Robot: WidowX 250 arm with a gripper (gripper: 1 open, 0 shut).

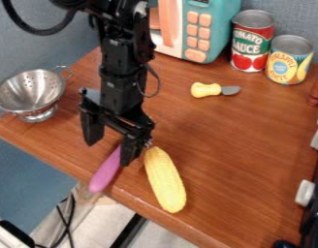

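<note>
The black gripper (113, 136) is low over the front left of the wooden table, its fingers apart on either side of the pink-handled fork (105, 172), whose head is hidden behind it. A yellow toy corn cob (166, 180) lies just right of the fork, close to the right finger. Whether anything touches the fingers is unclear.
A steel colander (27, 95) sits at the left edge. A yellow-handled knife (207, 89), a tomato sauce can (250, 48), a second can (289, 66) and a teal toy microwave (201, 29) are at the back. The right middle of the table (246, 145) is clear.
</note>
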